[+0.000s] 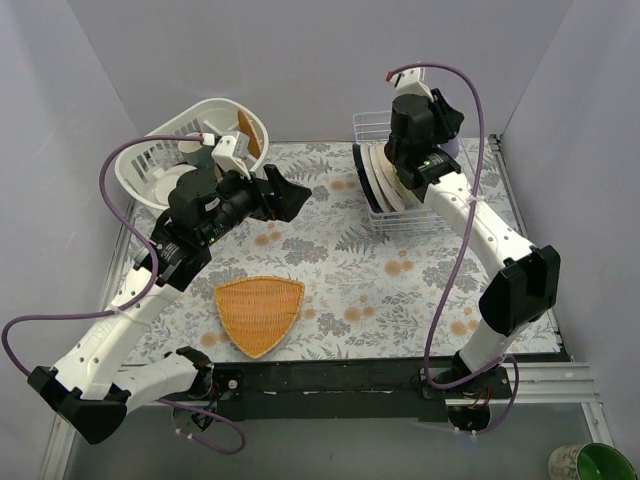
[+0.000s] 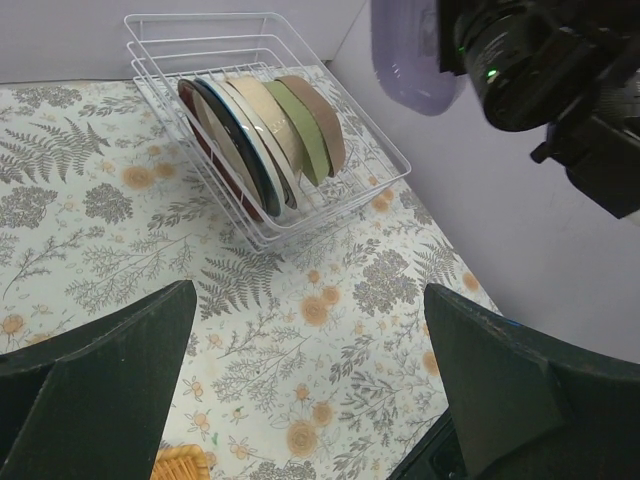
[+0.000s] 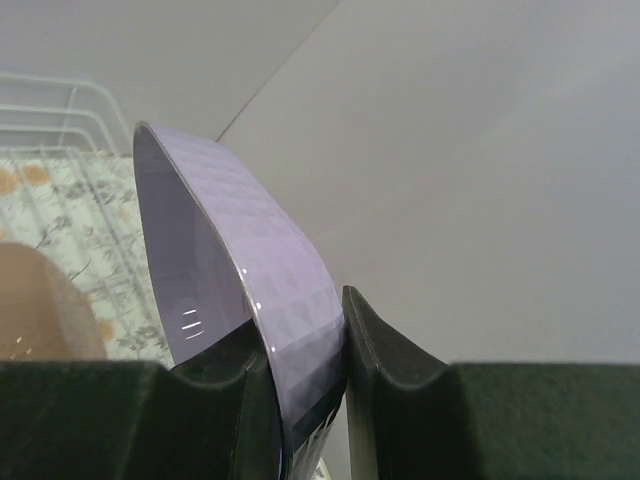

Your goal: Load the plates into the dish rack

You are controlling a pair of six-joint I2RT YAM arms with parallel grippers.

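Note:
In the right wrist view a lavender plate point(image 3: 275, 260) stands on edge with my right gripper shut on its rim. The left wrist view shows that plate point(image 2: 412, 60) above the rack's right side, apart from it. The white wire dish rack point(image 2: 260, 235) holds several upright plates side by side, among them a green plate point(image 2: 302, 125) and a brown plate point(image 2: 325, 125). From above, the right arm covers part of the rack and most of the lavender plate point(image 1: 451, 147). My left gripper point(image 1: 290, 192) is open and empty over the table's left half.
A white basket point(image 1: 140, 165) with dishes and a wooden-coloured item point(image 1: 248, 132) stands at the back left, partly behind the left arm. An orange woven mat point(image 1: 258, 312) lies front left. The table's middle is clear. A grey wall point(image 1: 575, 150) rises close to the right.

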